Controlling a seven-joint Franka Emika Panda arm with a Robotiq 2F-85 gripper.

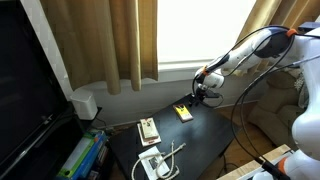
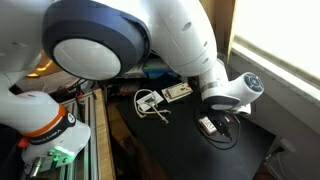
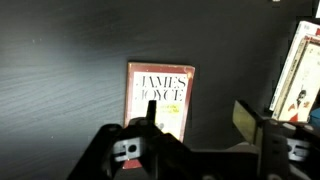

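Note:
A small book with a red-edged cream cover reading "JAMES JOYCE" (image 3: pixel 158 95) lies flat on the dark table. In exterior view 1 the same book (image 1: pixel 183 113) shows yellowish near the table's far edge, and in exterior view 2 the book (image 2: pixel 208 125) is partly beside the arm. My gripper has its fingers apart, with no object held between them. In exterior view 1 the gripper (image 1: pixel 196 99) hovers to the right of and behind the book, clear of it. The book's lower part is hidden behind the gripper in the wrist view.
Another book (image 1: pixel 148 131) lies to the left on the table. A white device (image 1: pixel 154 164) with a looped pale cable sits at the front left. Bare table (image 1: pixel 205 135) spreads right of these. The window wall bounds the back.

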